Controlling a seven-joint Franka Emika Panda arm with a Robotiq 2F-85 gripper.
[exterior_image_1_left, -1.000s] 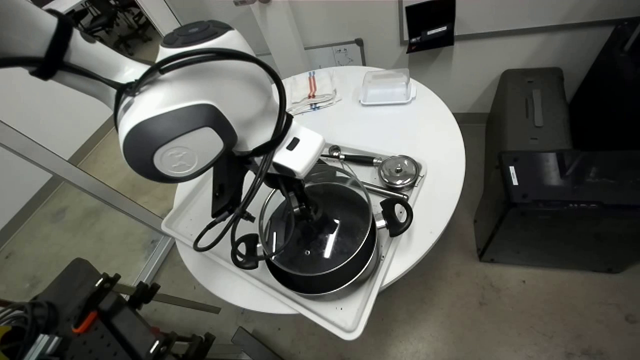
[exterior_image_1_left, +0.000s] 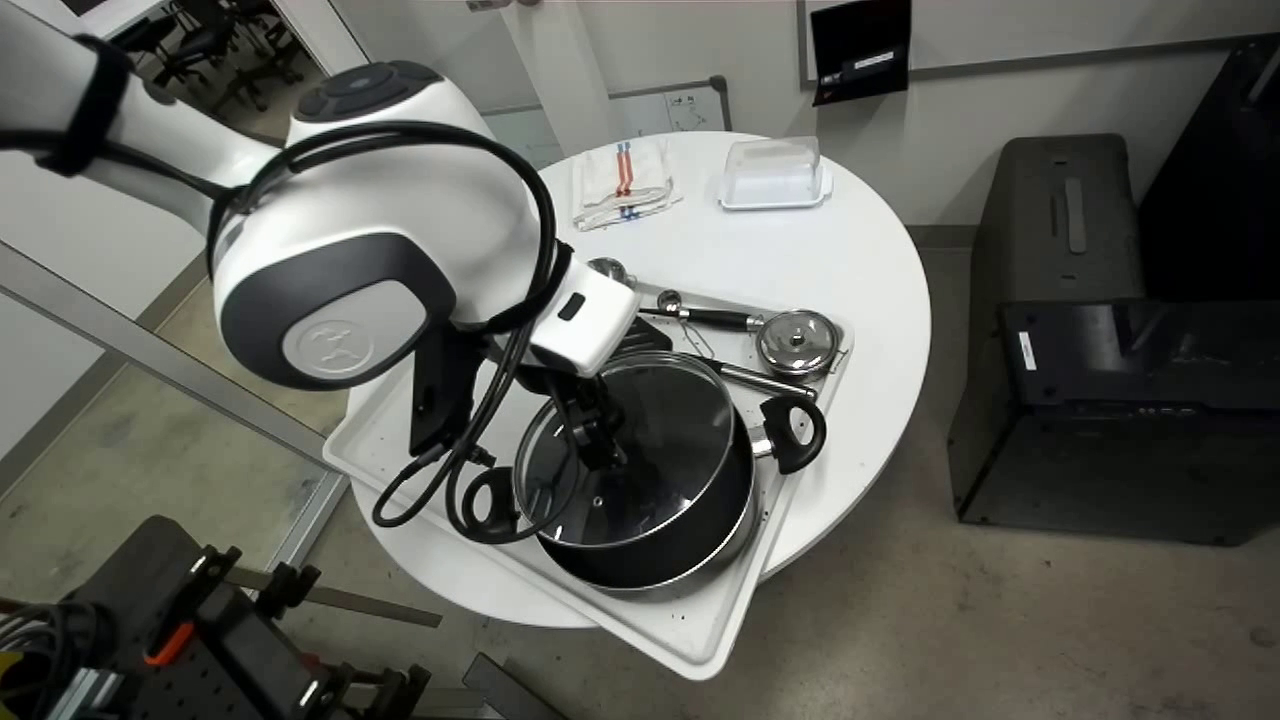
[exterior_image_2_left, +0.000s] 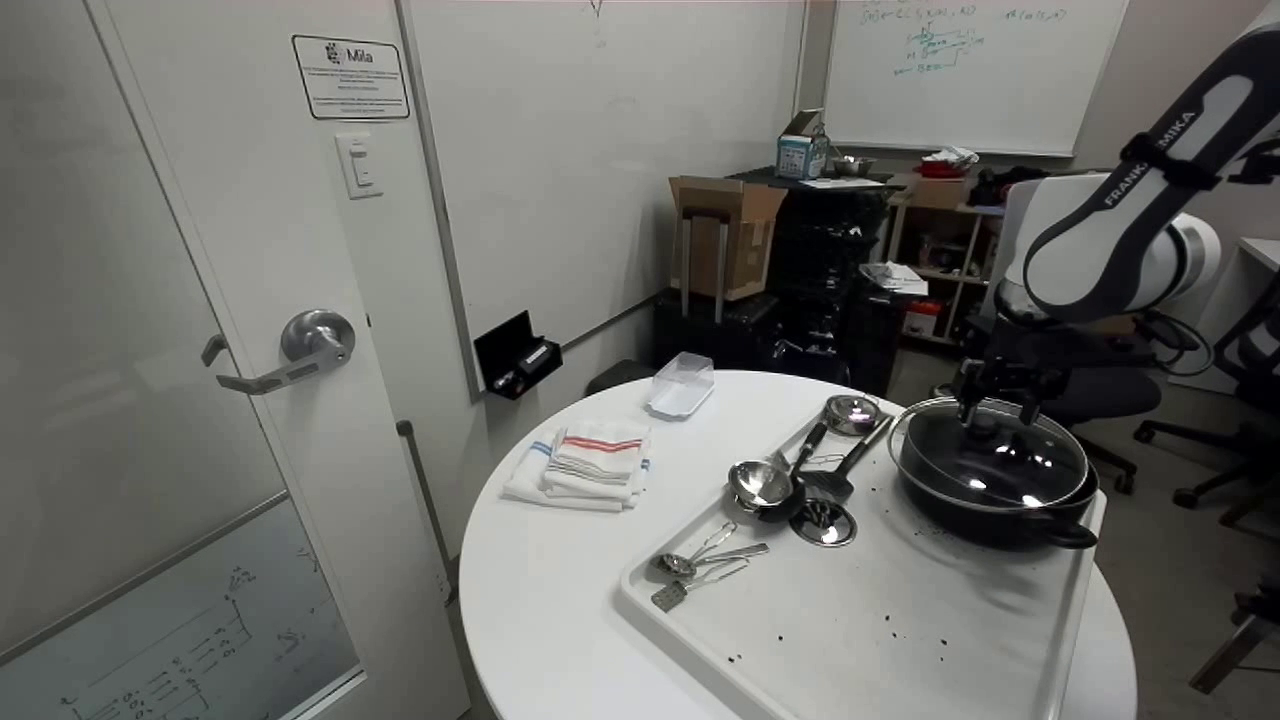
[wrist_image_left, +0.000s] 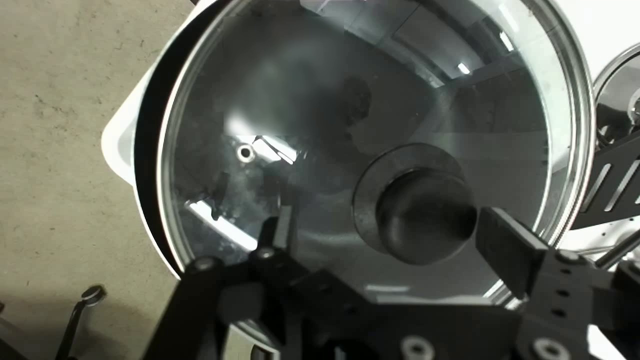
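A round glass lid (exterior_image_1_left: 654, 462) with a metal rim lies over the black pot (exterior_image_1_left: 648, 564), set off-centre so that some of the pot's dark inside shows along one side in the wrist view. The lid's black knob (wrist_image_left: 426, 216) stands between my gripper's (wrist_image_left: 387, 225) parted fingers. One finger (wrist_image_left: 510, 240) is close beside the knob; a wide gap separates the other finger (wrist_image_left: 282, 231) from it. In the second exterior view the gripper (exterior_image_2_left: 990, 414) is low over the lid, and contact with the knob is hard to judge there.
The pot stands on a white tray (exterior_image_2_left: 840, 648) at the round table's edge. Ladles, a spatula (exterior_image_2_left: 828, 484) and small strainers lie beside it on the tray. A folded towel (exterior_image_2_left: 588, 466) and a clear-lidded box (exterior_image_2_left: 681, 386) occupy the far side. The tray's front part is mostly clear.
Arm and gripper have shifted slightly left and down in the first exterior view. The lid, raised more at its far side before, now lies lower over the pot.
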